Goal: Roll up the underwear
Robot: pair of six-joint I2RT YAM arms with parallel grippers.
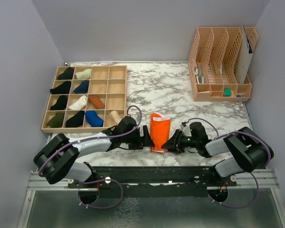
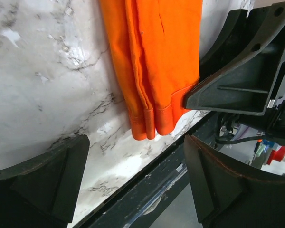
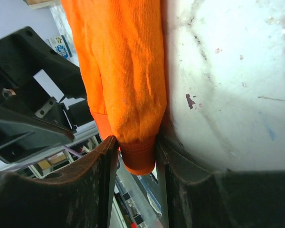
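Observation:
Folded into a long strip, the orange underwear (image 1: 160, 131) lies on the marble table between the two arms. Its white waistband shows at the far end in the top view. My right gripper is shut on the near right edge of the underwear. Close to the left side of the near end is my left gripper. Its fingers stand apart, with the layered near end (image 2: 149, 124) showing beyond the gap and nothing held between them.
At the left stands a wooden organizer (image 1: 108, 88) with rolled clothes in several compartments and others empty. A peach rack (image 1: 203, 95) stands at the back right. The marble behind the underwear is clear.

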